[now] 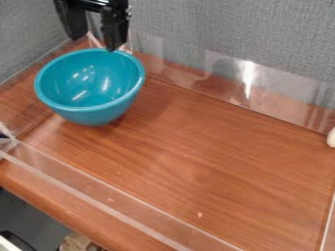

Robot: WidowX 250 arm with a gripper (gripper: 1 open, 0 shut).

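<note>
A glossy teal bowl [89, 98] stands upright at the left of the wooden table. My black gripper [90, 35] hangs at the top left, above the back of the bowl, open, its fingers apart. Nothing shows inside the bowl apart from reflections.
Grey textured walls and clear edge panels border the table. A small white object [330, 138] is at the far right edge, partly cut off. The middle and right of the table are clear.
</note>
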